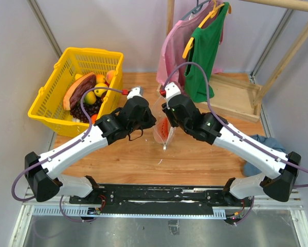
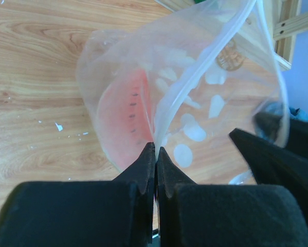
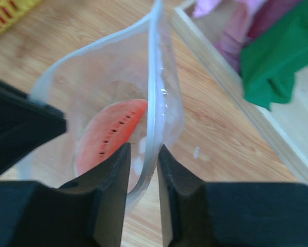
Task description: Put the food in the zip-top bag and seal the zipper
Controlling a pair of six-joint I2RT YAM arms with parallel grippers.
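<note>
A clear zip top bag hangs between my two arms, its mouth spread and facing up. Inside it sits a red watermelon slice, seen through the film in the left wrist view as well. My left gripper is shut on the bag's rim, which runs straight into its fingertips. On the opposite side of the mouth, my right gripper stands part open with the bag's rim passing between its fingers. From above, both sets of fingertips are hidden by the arms.
A yellow basket of mixed food stands at the back left. Behind the bag are a wooden rack and hanging pink and green clothes. A blue cloth lies at right. The front wooden table is clear.
</note>
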